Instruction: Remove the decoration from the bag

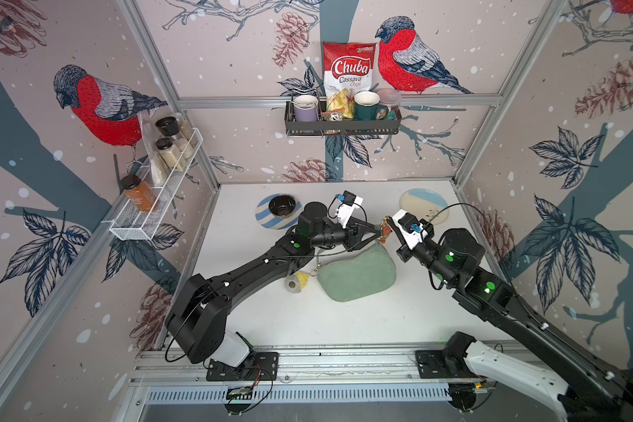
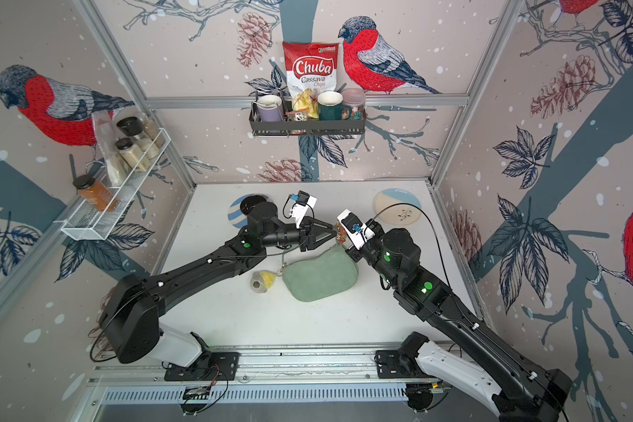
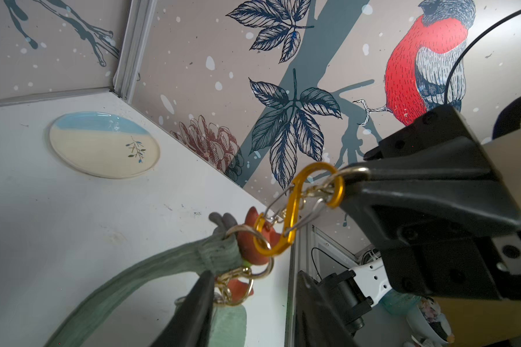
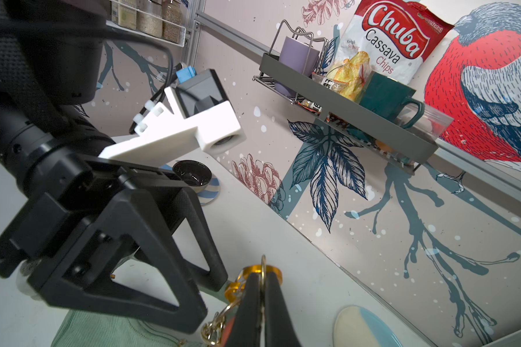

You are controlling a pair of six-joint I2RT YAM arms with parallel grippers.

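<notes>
The green bag (image 1: 355,277) lies on the white table, one corner raised toward the grippers. At that corner are a yellow carabiner (image 3: 293,208), metal rings (image 3: 237,283) and a red decoration (image 3: 252,248). My right gripper is shut at the top of this cluster, a thin metal ring at its fingertips, the carabiner hanging from it. My left gripper (image 1: 368,234) is open just left of the cluster; in the left wrist view its blurred fingers frame the bag's corner from below, with nothing clearly held.
A striped plate (image 1: 267,223) with a black bowl (image 1: 282,205) stands at back left, a blue-cream plate (image 1: 418,200) at back right. A yellow-grey object (image 1: 295,283) lies left of the bag. Shelves hang on the back and left walls. The front of the table is clear.
</notes>
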